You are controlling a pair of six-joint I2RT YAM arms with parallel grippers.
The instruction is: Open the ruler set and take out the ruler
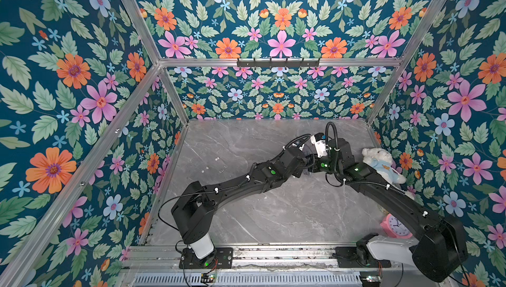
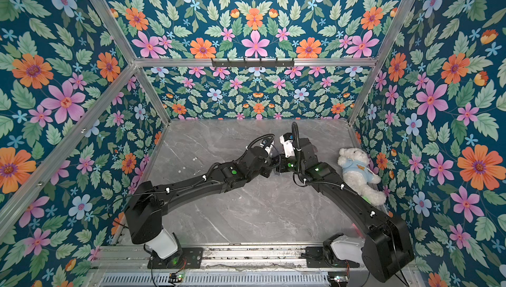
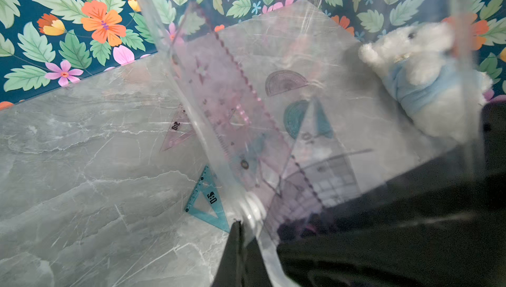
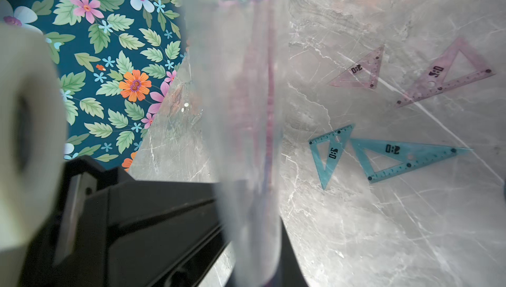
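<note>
The clear pouch (image 3: 181, 94) of the ruler set is held up between my two grippers. Through its side show a pink ruler (image 3: 221, 84), a protractor (image 3: 284, 82) and a blue piece (image 3: 301, 119). In the left wrist view my left gripper is shut with its tips together on the pouch's edge, by the white round snap (image 3: 255, 207). The pouch appears edge-on in the right wrist view, its lower end between the fingers of my right gripper, which is shut on it. From above, the arms mostly hide the pouch.
Loose on the table (image 4: 369, 234) lie two pink set squares (image 4: 363, 71) and two blue set squares (image 4: 331, 155). A white teddy bear (image 2: 358, 171) sits at the right wall, and a pink clock (image 1: 396, 226) stands nearer the front. The front middle is clear.
</note>
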